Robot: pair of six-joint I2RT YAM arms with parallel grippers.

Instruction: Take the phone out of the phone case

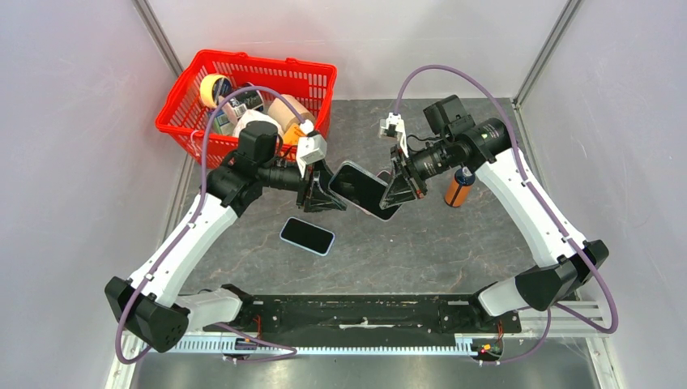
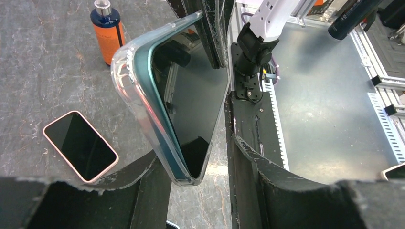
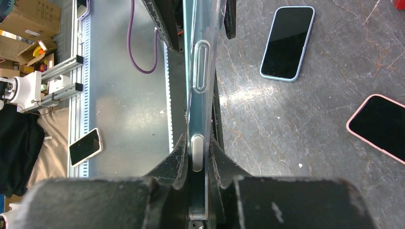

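A teal phone in a clear case (image 1: 356, 188) (image 2: 184, 95) (image 3: 198, 71) is held aloft and tilted, screen visible in the top view. My right gripper (image 1: 395, 193) is shut on one end of the cased phone. My left gripper (image 1: 330, 198) is open around the other end's lower corner, its fingers apart on either side. Whether either finger touches the case is unclear.
A blue-rimmed phone (image 1: 307, 236) (image 3: 287, 43) and a pink-rimmed phone (image 2: 80, 146) (image 3: 377, 127) lie on the grey table. An orange bottle (image 1: 458, 189) stands right; a red basket (image 1: 186, 121) sits back left. The front right table area is clear.
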